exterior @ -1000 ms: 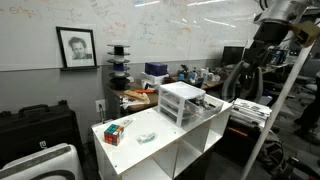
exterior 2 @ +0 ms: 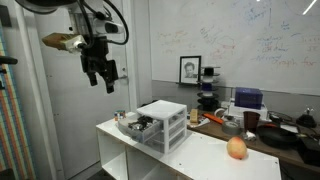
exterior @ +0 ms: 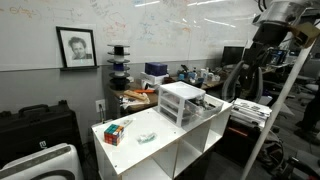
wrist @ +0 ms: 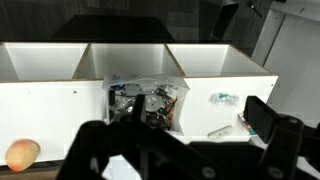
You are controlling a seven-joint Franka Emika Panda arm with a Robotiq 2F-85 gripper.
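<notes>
Raised well clear of the white shelf, my gripper [exterior: 240, 86] [exterior 2: 101, 80] is open and empty. In the wrist view its dark fingers [wrist: 105, 143] spread wide at the bottom. A white drawer unit [exterior 2: 165, 117] stands on the shelf, with a clear drawer [wrist: 143, 98] pulled out and full of small dark items. On one end of the shelf lies an orange-yellow fruit [exterior 2: 237, 148] [wrist: 22, 153]. Towards the other end in the wrist view is a multicoloured cube [exterior: 112, 134], partly hidden there by a finger, with a small pale item [wrist: 224, 98] nearby.
Open compartments [wrist: 126, 61] line the white shelf's side. Behind it, a wooden desk [exterior 2: 214, 129] carries pans, boxes and a dark stacked rack [exterior: 119, 65]. A black case [exterior: 42, 137] stands at the left. Bare shelf top separates the fruit from the drawer unit.
</notes>
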